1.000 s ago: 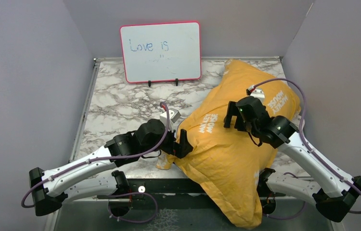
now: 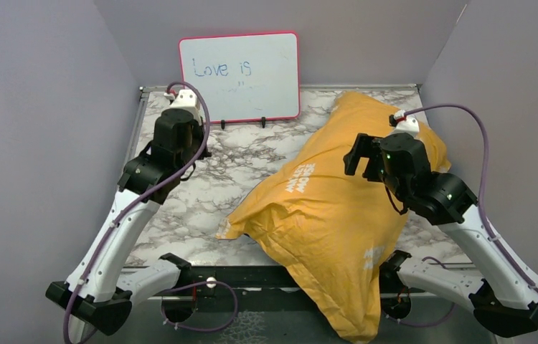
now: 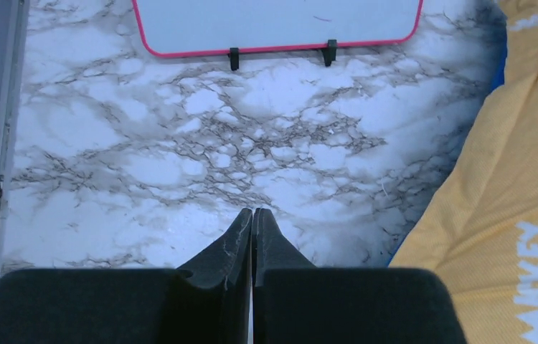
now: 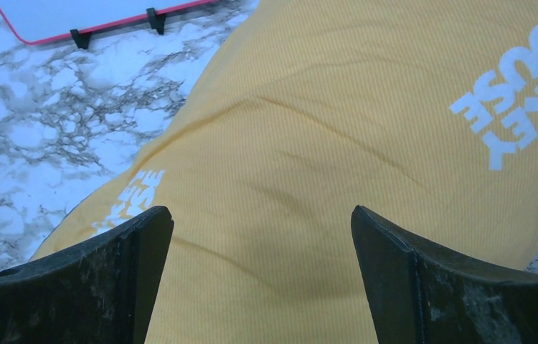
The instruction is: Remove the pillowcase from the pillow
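The yellow pillowcase [image 2: 323,222] with white lettering covers the pillow on the right half of the table, its lower corner hanging over the front edge. A sliver of blue [image 3: 499,68] shows along its left side in the left wrist view; the pillow itself is otherwise hidden. My left gripper is over bare marble left of the cloth, its fingers closed together with nothing visible between them. Above the pillowcase, my right gripper stands wide open, with the yellow fabric [image 4: 273,172] below and no cloth pinched between its fingers.
A whiteboard [image 2: 241,79] with a red frame stands at the back on black feet [image 3: 329,54]. The marble table [image 2: 252,158] is clear on the left and centre. Grey walls close in the back and both sides.
My left gripper has shut, left the pillowcase's left corner and swung up and left. My right arm has shifted slightly right. The near left cloth corner has spread a little leftward.
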